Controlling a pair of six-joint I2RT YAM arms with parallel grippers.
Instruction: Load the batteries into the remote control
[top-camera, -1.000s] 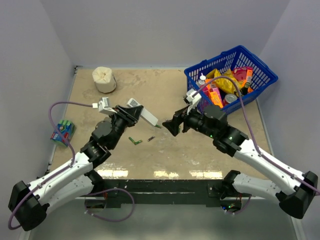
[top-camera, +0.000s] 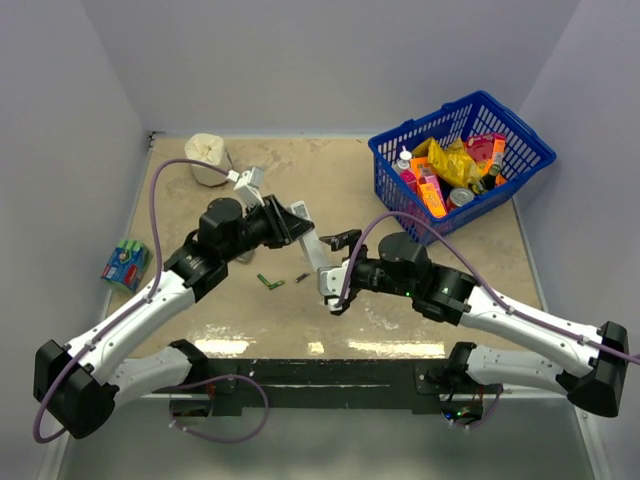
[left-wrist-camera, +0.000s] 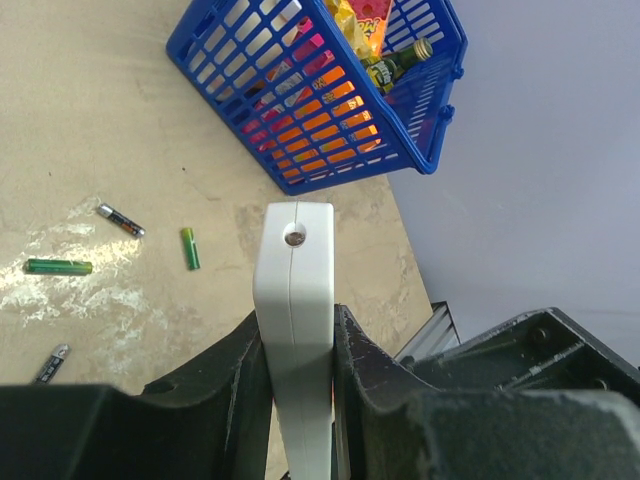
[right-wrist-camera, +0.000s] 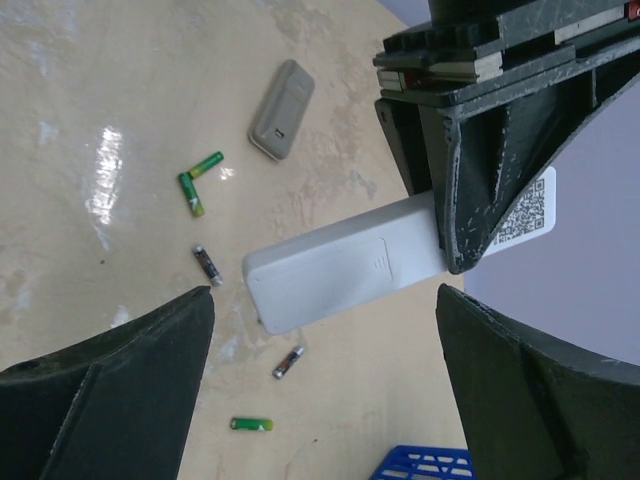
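My left gripper is shut on the white remote control, raised over the table and pointing toward my right gripper, which is open around its free end in the top view. The right wrist view shows the remote just beyond the open fingers, its back toward that camera. Loose batteries lie on the table: green ones and dark ones with silver, several in all.
A blue basket of goods stands back right. A white roll stands back left, a green box at the left edge. A grey object lies on the table.
My left gripper has moved right with the remote, now held at a steeper angle. My right gripper has turned and moved down and left, close to the remote's end.
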